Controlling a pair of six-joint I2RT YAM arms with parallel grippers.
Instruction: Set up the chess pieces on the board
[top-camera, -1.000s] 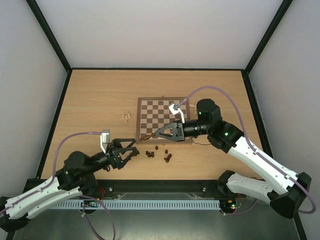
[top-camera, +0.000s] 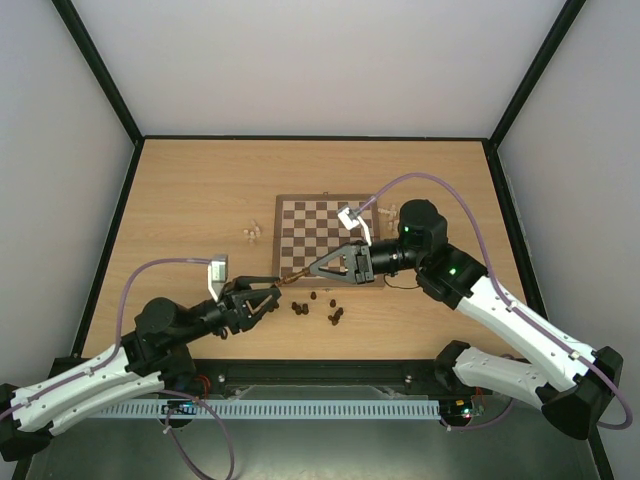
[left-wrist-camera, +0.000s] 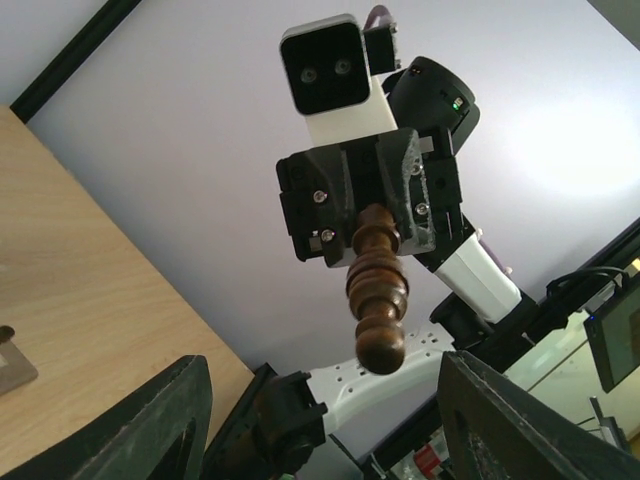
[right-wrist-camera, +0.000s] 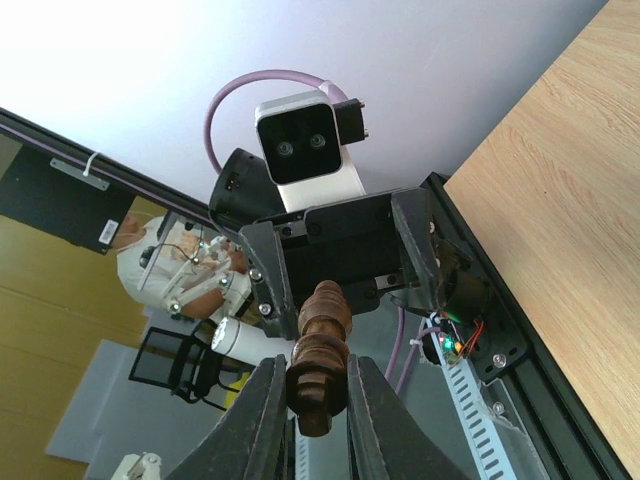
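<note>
My right gripper is shut on a turned brown wooden chess piece (right-wrist-camera: 326, 325), which points toward my left gripper. The left gripper's fingers are apart and face the piece's free end (left-wrist-camera: 380, 345), with a small gap in the left wrist view. In the top view both grippers meet over the front left of the chessboard (top-camera: 300, 215). Dark pieces (top-camera: 300, 308) lie in loose groups in front of the board; light pieces (top-camera: 252, 232) lie left of it and more at its right.
The wooden table (top-camera: 200, 180) has clear room behind and left of the board. Its front edge and dark frame run below both arms. A thin cable lies at the board's right front.
My left gripper has moved right, closer to the piece held in my right gripper. The right arm has barely moved.
</note>
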